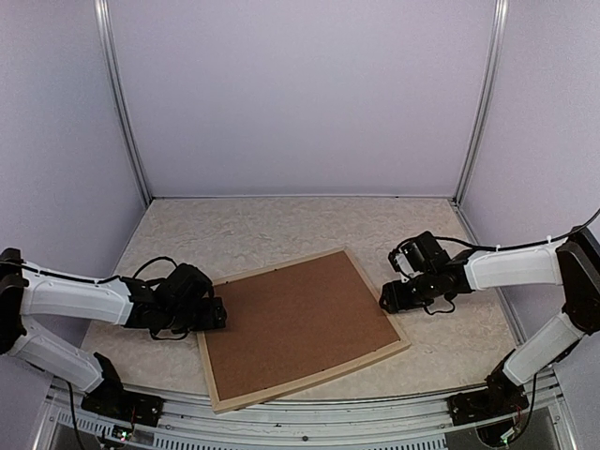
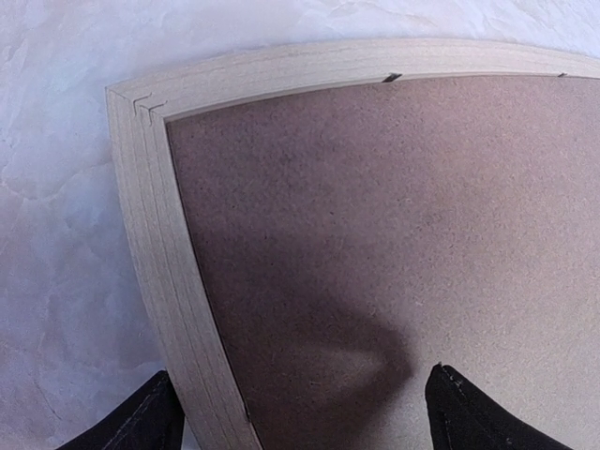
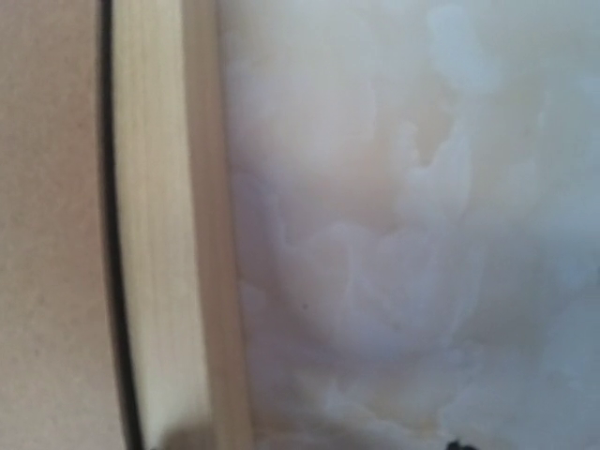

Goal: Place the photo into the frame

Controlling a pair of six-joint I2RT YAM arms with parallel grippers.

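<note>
The picture frame lies back side up on the table, its pale wooden border (image 1: 215, 377) around a brown backing board (image 1: 300, 319). No photo shows in any view. My left gripper is open at the frame's left side, one of its fingers (image 2: 141, 427) outside the wooden bar and the other above the board, with nothing gripped. Beside the right-hand bar (image 3: 159, 225) is my right gripper (image 1: 384, 299). Only one small dark fingertip (image 3: 459, 446) shows at the bottom of the right wrist view, well right of centre, over the table; it looks open.
Bare marbled tabletop (image 1: 281, 220) stretches behind the frame and to its right (image 1: 441, 352). Small dark fasteners (image 2: 392, 78) sit along the border's inner edge. The frame's near left corner (image 1: 220, 406) reaches past the table's front edge.
</note>
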